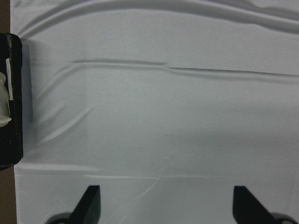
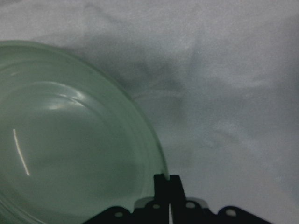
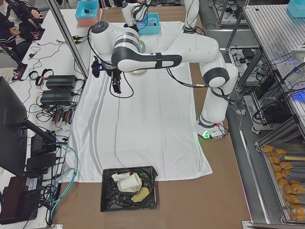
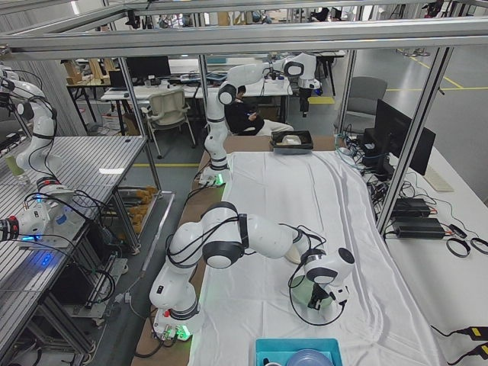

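A green plate (image 2: 70,126) is held up off the white cloth (image 3: 133,138), and my right gripper has it by its rim, fingers together with the rim at their tips; in the camera right view the gripper is at the plate's near side. A beige plate (image 4: 292,254) lies beyond it, partly hidden by the arm. My left gripper (image 3: 116,88) is raised over the cloth, open in the left wrist view with nothing between its fingers.
A black bin (image 3: 107,200) with cups and scraps stands at one end of the cloth, a blue basin (image 4: 267,351) at the other. The middle of the cloth is clear. Frame posts and electronics line the sides.
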